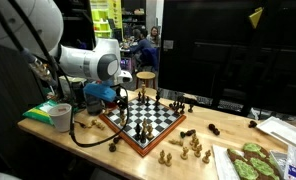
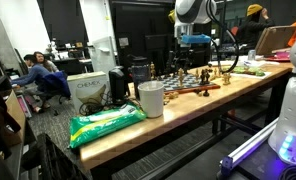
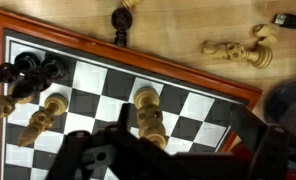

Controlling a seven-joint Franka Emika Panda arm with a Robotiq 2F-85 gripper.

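My gripper stands open over a chessboard [image 3: 193, 128] with a brown border. A light wooden chess piece [image 3: 150, 112] shows in the gap, nearer the left finger [image 3: 116, 148] and seen from above; no grip on it is visible. Dark pieces [image 3: 30, 68] and another light piece [image 3: 54, 103] stand towards the board's left side in the wrist view. In exterior view 1 the gripper [image 1: 121, 88] is at the board's far left part, too small for detail there.
Off the board lie light pieces [image 3: 228, 50] and a dark piece [image 3: 121, 25]. Several more pieces [image 1: 165, 157] stand on the table to the board's right. A white bucket [image 1: 60, 117], a green bag [image 2: 106, 123] and a green-patterned tray [image 1: 250, 165] sit around the edges.
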